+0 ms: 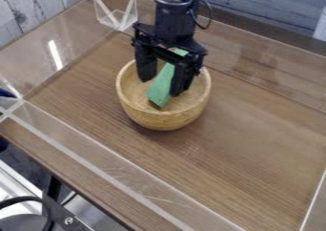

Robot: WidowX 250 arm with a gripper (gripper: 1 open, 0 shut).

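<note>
A round wooden bowl (163,114) sits near the middle of the table, with a green bar-shaped object (160,86) inside it, tilted on a diagonal. My black gripper (166,69) is down over the bowl, open, its two fingers on either side of the green object's upper part. Whether the fingers touch the object cannot be told. The green object is partly hidden by the gripper.
A clear V-shaped plastic item (114,13) stands at the upper left. Clear strips lie along the left edge, and black cabling (32,216) is at the lower left corner. The wooden table to the right is clear.
</note>
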